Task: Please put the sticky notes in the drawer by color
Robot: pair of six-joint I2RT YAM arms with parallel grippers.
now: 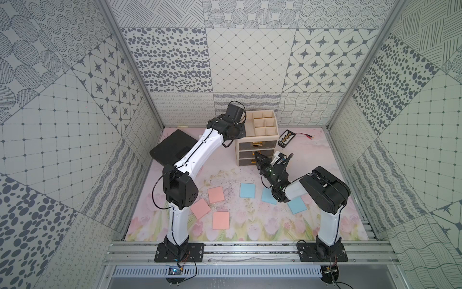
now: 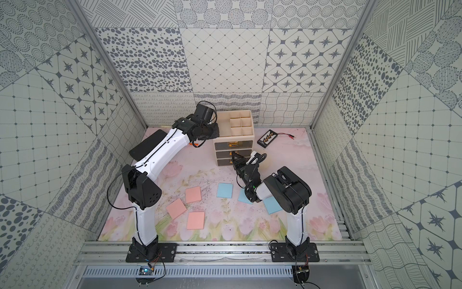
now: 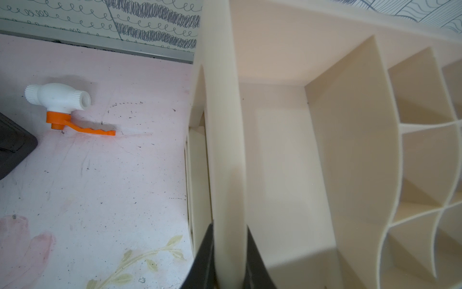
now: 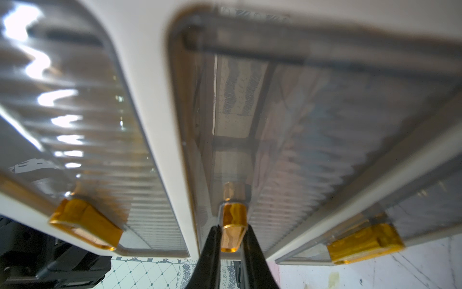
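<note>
A cream cabinet [image 1: 245, 139] with grey drawer fronts stands at the back centre. My left gripper is shut on its left top rim [image 3: 223, 144], one finger on each side of the wall. At the front, my right gripper has its fingers [image 4: 208, 257] on either side of the middle drawer's amber handle [image 4: 234, 219]; whether they grip it I cannot tell. All the drawers look closed. On the table lie three pink notes, one a pink note [image 1: 221, 220], and three blue notes, one a blue note [image 1: 247, 190]; the right arm partly covers blue ones.
Open compartments [image 1: 263, 122] top the cabinet. A black box [image 1: 285, 138] with red-tipped leads lies to its right, a black flat object [image 1: 173, 148] to the left. A white valve with an orange lever [image 3: 57, 98] lies left of the cabinet.
</note>
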